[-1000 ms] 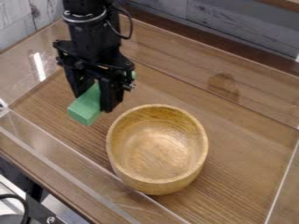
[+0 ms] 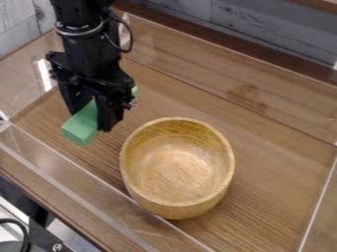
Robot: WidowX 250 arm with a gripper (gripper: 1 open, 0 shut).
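My black gripper (image 2: pixel 93 106) hangs over the left part of the wooden table, shut on a green block (image 2: pixel 81 129), which is held low, left of a round wooden bowl (image 2: pixel 178 197). The bowl looks empty. The block's far end shows partly behind the gripper.
The wooden table (image 2: pixel 257 118) is clear to the right and behind the bowl. A light rail runs along the left edge, and a dark cable (image 2: pixel 16 226) lies at the lower left. A grey wall stands at the back right.
The gripper has moved a little to the left with the green block in it, away from the bowl. The bowl stays where it was.
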